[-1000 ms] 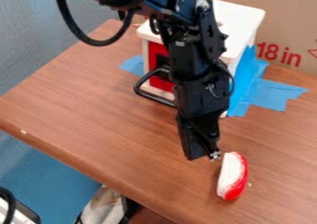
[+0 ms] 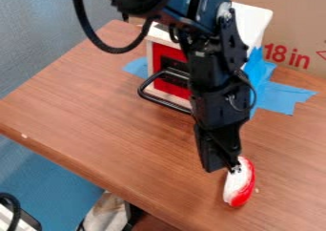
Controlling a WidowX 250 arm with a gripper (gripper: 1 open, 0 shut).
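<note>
My black arm reaches down over the wooden table, its gripper (image 2: 230, 166) at the upper end of a red-and-white object (image 2: 238, 185) lying on the right part of the table. Whether the fingers are open or shut on that object is not clear. Behind the arm, a small red and white box-like toy (image 2: 171, 55) with a black handle bar stands at the back, partly hidden by the arm.
Blue tape (image 2: 285, 95) lies around the toy's base, and a cardboard panel (image 2: 295, 25) stands behind. The left and middle of the wooden table (image 2: 95, 130) are clear. Its left edge borders a blue floor.
Over the last second the arm has shifted slightly right and down onto the upper end of the red-and-white object. The object looks to be in about the same place.
</note>
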